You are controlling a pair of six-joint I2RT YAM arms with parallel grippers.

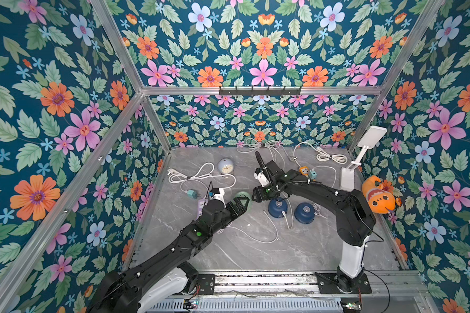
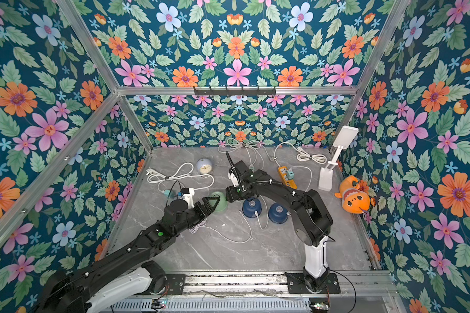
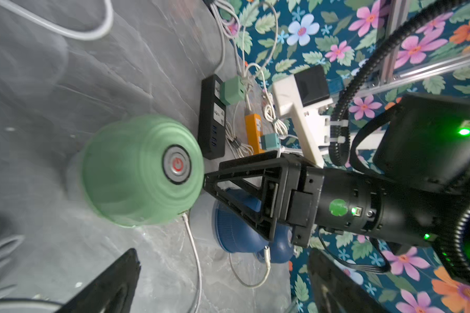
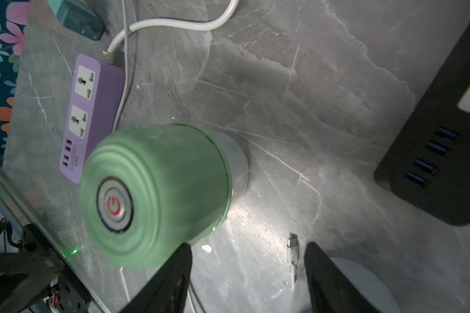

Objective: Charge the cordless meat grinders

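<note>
A green meat grinder (image 3: 143, 169) with a red power mark on top stands between my two grippers. In the left wrist view, a white cable (image 3: 192, 245) meets its lower edge. My left gripper is open beside it, with bare space between its fingers. On the grinder's other side, my right gripper has its fingers apart and holds nothing visible. Near its right finger, a loose USB plug (image 4: 293, 247) shows beyond the fingertips. Two blue grinders (image 1: 277, 207) (image 1: 304, 212) stand to the right; the nearer one has a white cable (image 3: 266, 254) at its edge.
A purple power strip (image 4: 91, 112) lies left of the green grinder, a black strip (image 4: 438, 151) behind, and an orange strip (image 2: 287, 177) farther right. A pale round clock (image 1: 225, 166), white lamp (image 1: 348, 177) and orange toy (image 1: 377, 195) stand around. Loose cables cross the table; its front is mostly clear.
</note>
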